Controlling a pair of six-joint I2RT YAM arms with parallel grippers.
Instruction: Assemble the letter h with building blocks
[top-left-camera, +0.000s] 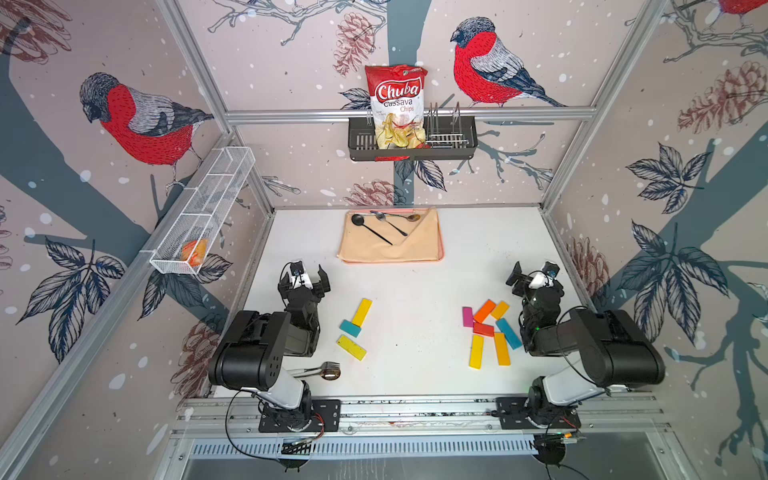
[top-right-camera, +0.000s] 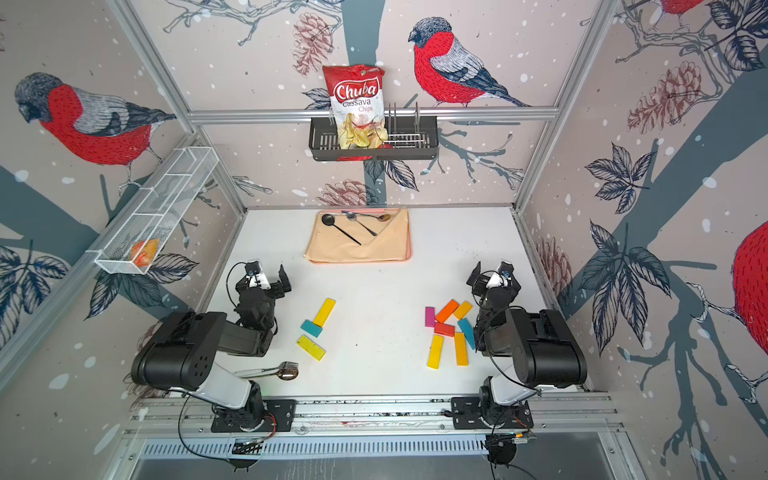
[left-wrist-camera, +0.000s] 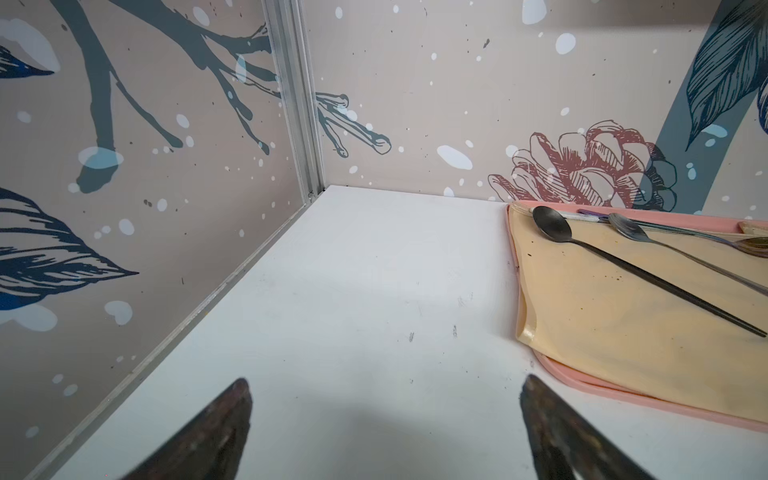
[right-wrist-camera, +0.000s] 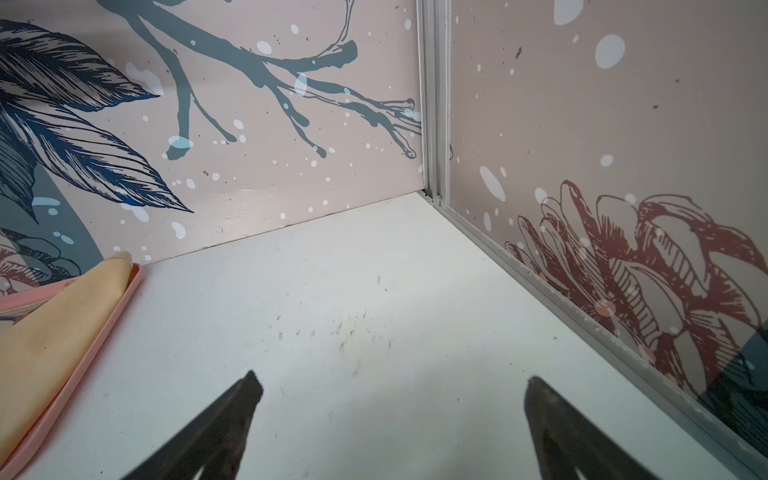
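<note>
Three blocks lie on the left of the table: a yellow block (top-left-camera: 362, 311) meeting a short teal block (top-left-camera: 349, 328), and a yellow-green block (top-left-camera: 351, 347) apart in front of them. A looser cluster on the right has a magenta block (top-left-camera: 468, 317), an orange block (top-left-camera: 485, 310), a red block (top-left-camera: 483, 329), a blue block (top-left-camera: 508, 333) and several yellow to amber ones. My left gripper is open and empty, left of its blocks. Open and empty too, my right gripper stands beside the right cluster.
A tray with a peach cloth (top-left-camera: 388, 244) and several utensils sits at the back. Metal utensils (top-left-camera: 328, 370) lie by the left arm's base. A wire basket (top-left-camera: 204, 208) hangs on the left wall, a dark rack (top-left-camera: 412, 152) at the back. The table's middle is bare.
</note>
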